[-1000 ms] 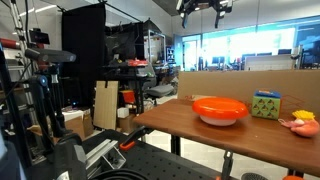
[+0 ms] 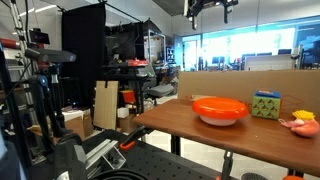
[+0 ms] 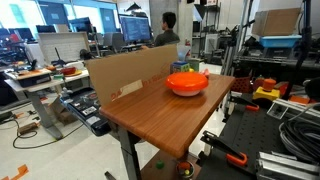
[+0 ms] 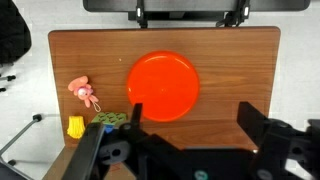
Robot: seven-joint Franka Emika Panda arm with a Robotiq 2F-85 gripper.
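An orange-red round dish (image 2: 220, 107) with a pale underside rests on the wooden table (image 2: 170, 121); its inside shows empty in the wrist view. High above the table, my gripper (image 2: 209, 17) hangs with its fingers well apart and nothing visible between them. From the wrist, the dish (image 4: 163, 86) lies below, and the gripper's dark fingers (image 4: 137, 112) spread at the lower part of the picture. To the right of the dish in exterior view 1 stands a green box (image 2: 265, 106) with a blue top. A pink soft toy (image 2: 300, 126) and a yellow object (image 2: 304, 115) lie farther right.
A cardboard panel (image 3: 136, 77) stands along one long side of the table. Bare tabletop (image 4: 225, 75) lies on the other side of the dish from the toys. Beyond the panel a person (image 3: 166, 31) sits in the background.
My gripper has shifted a little up and to the right in exterior view 1. The dish, box and toys have stayed where they were.
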